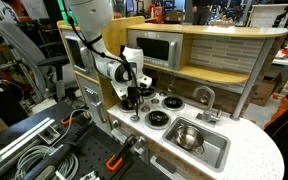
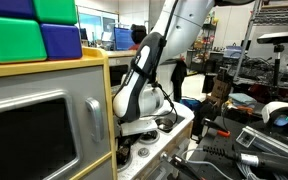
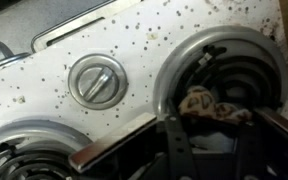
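Note:
My gripper is shut, with a brown, dark-spotted cloth held between its black fingertips. They are over the black coil burner (image 3: 256, 62) in the wrist view, near the lower part of its metal ring. Whether they touch the coil cannot be told. A round silver knob (image 3: 97, 82) sits on the speckled white stovetop to the left of that burner. Part of a second coil burner (image 3: 29, 150) shows at the lower left. In exterior view 1, the white arm (image 1: 132, 65) reaches down at the left end of the stove, its fingertips too small to make out.
Another burner (image 1: 157, 119) and a sink (image 1: 222, 150) with a metal bowl (image 1: 187, 137) lie to the right, with a tall faucet (image 1: 207, 100) behind. A shelf unit with a microwave (image 1: 151, 50) stands behind the arm. A cabinet (image 2: 44, 135) stands close beside it.

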